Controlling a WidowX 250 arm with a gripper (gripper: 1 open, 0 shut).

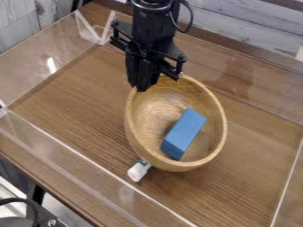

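The black gripper (144,73) reaches down from the top centre to the upper-left rim of a tan oval bowl (149,149). Its fingertips are at that rim, and whether they are shut on it cannot be told. A blue block (183,134) lies inside the bowl on the right side. A small white and green item (138,170) lies on the wooden table just below the bowl's lower left.
The wooden table (77,102) is clear to the left and right of the bowl. Pale walls edge it at left and top right. A dark cable lies at the bottom left.
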